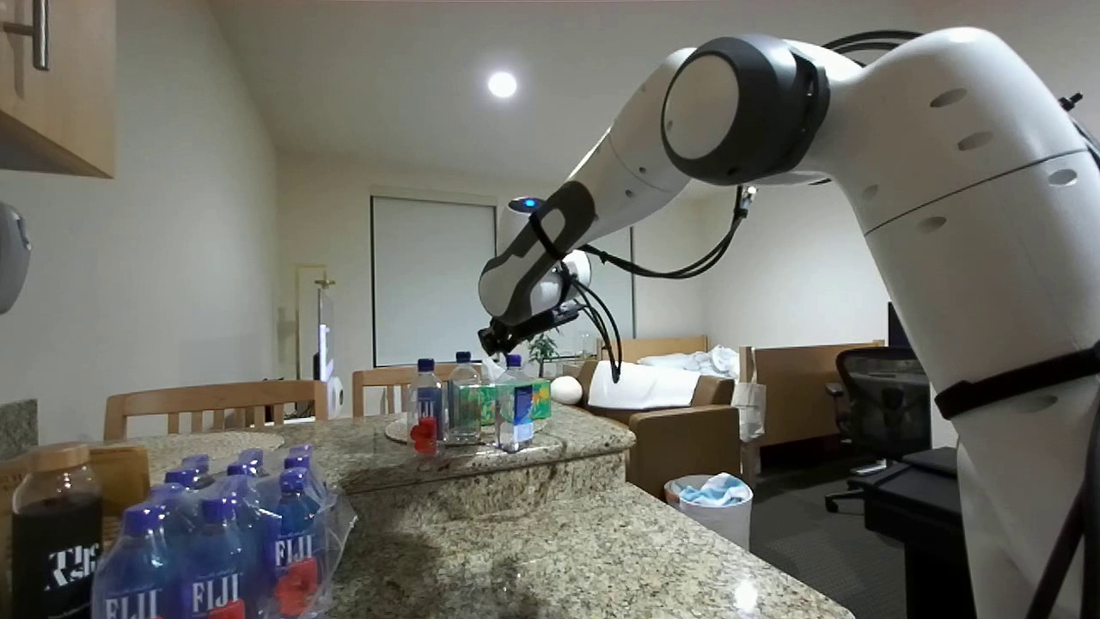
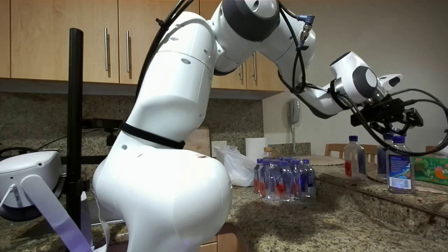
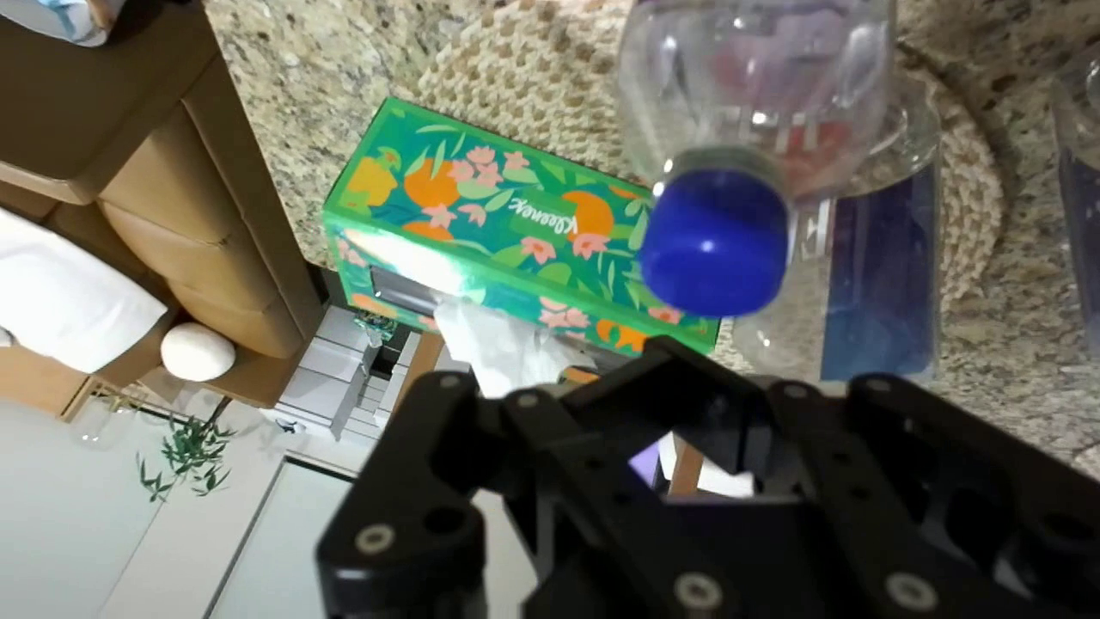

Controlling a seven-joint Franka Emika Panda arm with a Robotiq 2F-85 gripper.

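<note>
My gripper is above the raised counter. Its dark parts fill the lower half of the wrist view, but how far its fingers stand apart cannot be made out. Close in front of it, the nearest clear water bottle (image 3: 763, 82) shows its blue cap (image 3: 711, 242), with a gap between cap and gripper. In exterior view 1 this bottle (image 1: 513, 407) stands upright under the wrist. Two more clear bottles stand upright beside it, a middle bottle (image 1: 464, 401) and a left bottle (image 1: 424, 413). No bottle hangs from the gripper.
A green tissue box (image 3: 485, 217) lies behind the bottles, near a woven mat (image 3: 516, 77). On the lower counter stand several wrapped bottles (image 1: 216, 547) and a dark-labelled bottle (image 1: 57, 547). The lower counter's middle (image 1: 516, 547) is free.
</note>
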